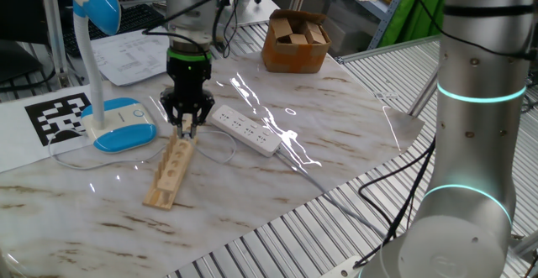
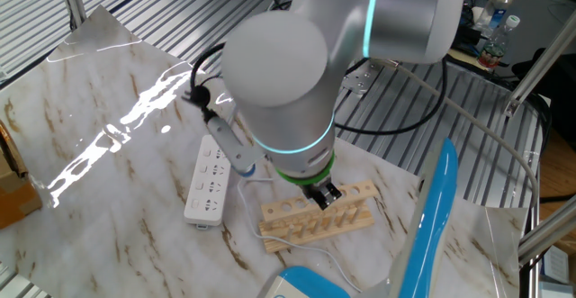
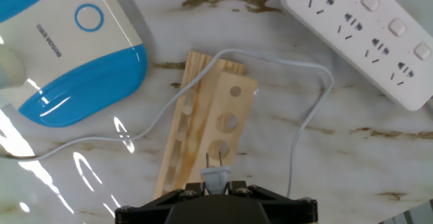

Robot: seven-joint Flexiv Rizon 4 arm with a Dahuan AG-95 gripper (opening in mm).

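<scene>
In the wrist view a white two-prong plug (image 3: 216, 178) sits between the fingertips of my gripper, which is shut on it. Both metal prongs point away from the fingers. A thin white cable (image 3: 260, 58) loops over the table from the lamp side and passes down behind the gripper. The white power strip (image 3: 369, 38) lies apart from the plug, at the upper right. In exterior view 1, my gripper (image 1: 187, 132) points down over the far end of the wooden rack (image 1: 175, 170), left of the strip. Whether the plug touches the rack cannot be told.
A blue and white lamp (image 1: 122, 127) stands left of the gripper, its neck rising high. An open cardboard box (image 1: 296, 43) with blocks inside stands at the back. The marble table's (image 1: 277, 207) front part is clear.
</scene>
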